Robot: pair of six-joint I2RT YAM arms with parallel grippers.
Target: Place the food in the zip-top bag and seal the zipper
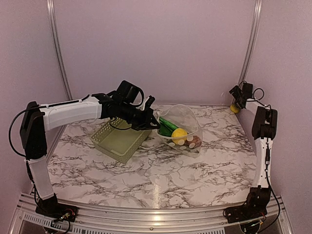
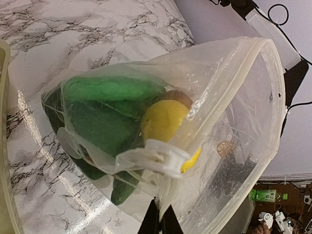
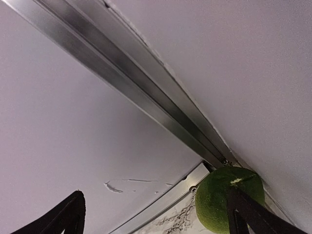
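Observation:
The clear zip top bag [image 1: 187,113] stands with its mouth spread on the marble table. Inside are a yellow fruit [image 2: 163,119], green vegetables [image 2: 114,90] and a brownish round item [image 1: 193,142]. My left gripper is shut on the bag's rim, near the white zip slider [image 2: 165,157]. At the far right corner lies a round fruit [image 3: 229,200], yellowish from above and green in the right wrist view. My right gripper [image 1: 235,92] is open just above it, with its right finger [image 3: 246,214] covering part of the fruit. Nothing shows between those fingers.
An empty pale green basket [image 1: 123,155] sits left of the bag, under the left arm. The side wall and metal corner post [image 1: 251,46] stand close around the right gripper. The front and right middle of the table are clear.

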